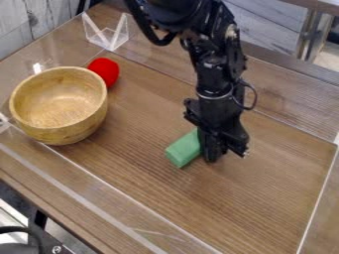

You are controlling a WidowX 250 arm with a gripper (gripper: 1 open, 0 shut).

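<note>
The black gripper (215,139) reaches down to a green object (184,150) lying on the wooden table (259,208). Its tip rests at or over the green object's right end, which it partly hides. Whether the fingers are open or shut is not clear from this view.
A yellow bowl (59,107) sits at the left, with a red object (105,71) behind it. A clear wire or plastic rack (106,32) stands at the back left. The front and right of the table are clear.
</note>
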